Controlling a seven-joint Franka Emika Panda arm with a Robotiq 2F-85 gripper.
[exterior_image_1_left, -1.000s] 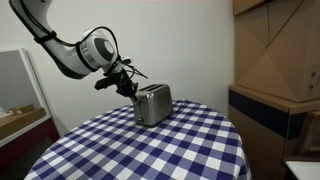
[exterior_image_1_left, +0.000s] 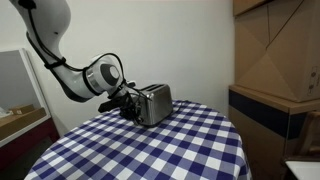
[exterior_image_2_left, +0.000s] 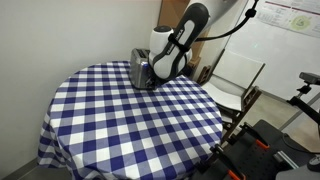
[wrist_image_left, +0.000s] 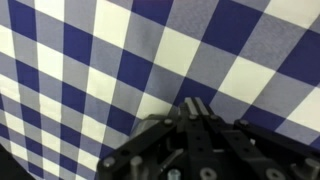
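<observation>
A silver toaster (exterior_image_1_left: 156, 106) stands upright on the blue-and-white checked tablecloth (exterior_image_1_left: 185, 150), toward the back of the table. Low at the toaster's near left end is my gripper (exterior_image_1_left: 134, 118), pointing down. In the second exterior view the toaster (exterior_image_2_left: 138, 70) is partly hidden behind the arm, and the gripper (exterior_image_2_left: 153, 86) is close beside it. Seen from the wrist, the gripper is shut with nothing showing between its fingers; checked cloth fills the space ahead of it. Whether it touches the toaster cannot be told.
The rest of the tablecloth (exterior_image_2_left: 120, 120) is bare, with free room across the front and middle. A white chair stands beyond the table's edge. A wooden cabinet (exterior_image_1_left: 275, 50) rises at the right.
My gripper has come down from above the toaster's left end to low beside it. The toaster appears to stand where it was.
</observation>
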